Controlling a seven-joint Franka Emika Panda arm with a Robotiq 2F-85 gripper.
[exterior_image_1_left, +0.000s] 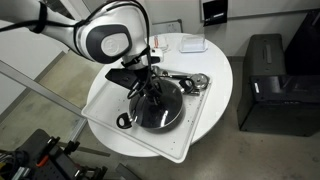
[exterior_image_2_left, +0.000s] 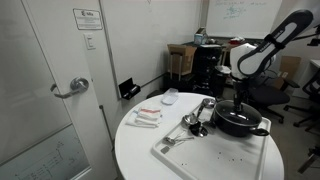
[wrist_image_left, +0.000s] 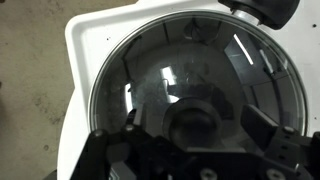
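A dark pot with a glass lid stands on the white tray, its side handles black. The lid's round black knob shows at the bottom of the wrist view. My gripper is open above the lid, one finger on each side of the knob, with gaps between. Whether the fingertips touch the lid cannot be made out. In exterior view 2 the arm reaches down over the pot from the right, and the knob is hard to make out.
Metal utensils lie on the tray beside the pot. Folded cloths and a clear container sit farther off on the round white table. The table's right side is bare in exterior view 1.
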